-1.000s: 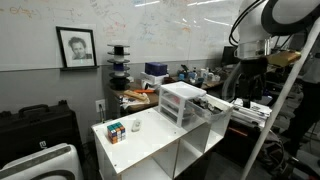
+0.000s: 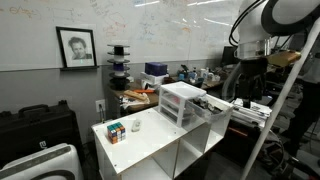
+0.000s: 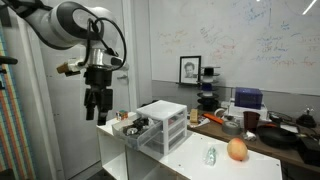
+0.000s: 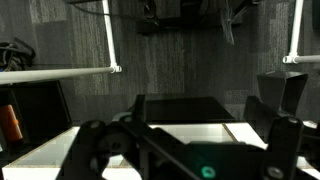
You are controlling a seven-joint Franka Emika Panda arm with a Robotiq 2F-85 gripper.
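Note:
My gripper is open in the wrist view, its two black fingers (image 4: 137, 106) wide apart with nothing between them. Below it lies dark floor, and a white edge of furniture (image 4: 100, 150) runs behind the fingers. In exterior view 2 the gripper (image 3: 95, 110) hangs pointing down, to the left of the white drawer unit (image 3: 172, 112). The unit's top drawer (image 2: 208, 112) is pulled out and has dark items in it. On the white cabinet top rest a multicoloured cube (image 2: 115, 132) and a small pale object (image 2: 137, 126).
Behind the cabinet, a wooden bench (image 3: 262, 144) carries a dark stacked tower (image 2: 119, 65), a blue box (image 3: 248, 97) and pans. The cabinet top (image 3: 200, 172) is largely bare in front of the drawer unit. A white post (image 2: 283, 100) stands near the arm.

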